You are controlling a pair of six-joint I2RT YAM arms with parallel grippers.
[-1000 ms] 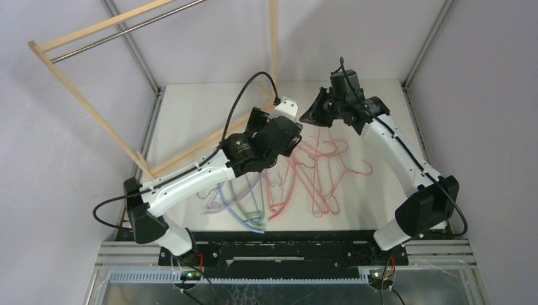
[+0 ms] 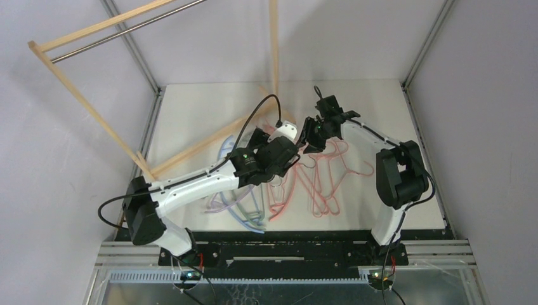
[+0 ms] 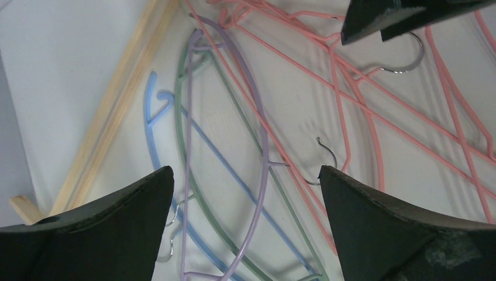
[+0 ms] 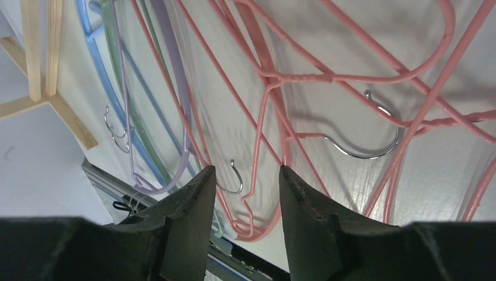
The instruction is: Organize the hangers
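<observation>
A tangle of pink hangers (image 2: 323, 190) covers the middle-right of the board, overlapping purple (image 3: 257, 211), green (image 3: 207, 213) and blue (image 3: 149, 132) hangers toward the left, all lying flat with metal hooks. My left gripper hovers open over the purple, green and pink hangers, nothing held. Just to its right, my right gripper is partly open above pink hanger arms and hooks, with nothing clearly held; part of it shows at the top right of the left wrist view.
A wooden rack (image 2: 92, 111) with a metal rail (image 2: 127, 35) stands at the left and back, its wooden base bar (image 2: 190, 152) crossing the board. Bare board lies at the back left and far right. The two wrists are close together.
My right arm has moved down, its elbow swinging toward the left. My left arm has shifted slightly.
</observation>
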